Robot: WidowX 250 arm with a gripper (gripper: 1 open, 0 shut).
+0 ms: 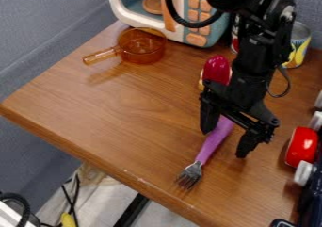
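My black gripper (227, 135) points down over a fork with a purple handle (210, 145) and metal tines (190, 174), which lies on the wooden table (101, 118). Its fingers straddle the handle's upper part, apart from each other; whether they touch the handle I cannot tell. The handle's far end is hidden by the gripper.
An amber pan (141, 45) and a toy microwave (168, 12) stand at the back. A red object (216, 69) and a can (297, 44) are behind the arm. Red and dark items (300, 148) line the right edge. The table's left is clear.
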